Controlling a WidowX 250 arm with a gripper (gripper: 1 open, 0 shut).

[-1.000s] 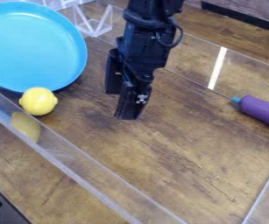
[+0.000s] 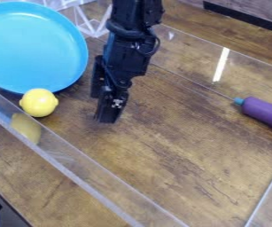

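Observation:
The black robot gripper hangs from the top centre over the wooden floor of the work area, its fingers pointing down, open, with nothing seen between them. Just left of it, a little lower, lies a round yellow lemon-like object. Behind that, at the upper left, is a large blue round plate. A purple eggplant-like object with a teal tip lies at the far right.
A clear plastic wall runs diagonally along the lower left, with the yellow object's dull reflection in it. A white rack stands at the top left. The middle and lower right of the wooden surface are clear.
The gripper has moved a little to the left, toward the yellow object and the plate. The objects on the surface have not visibly moved.

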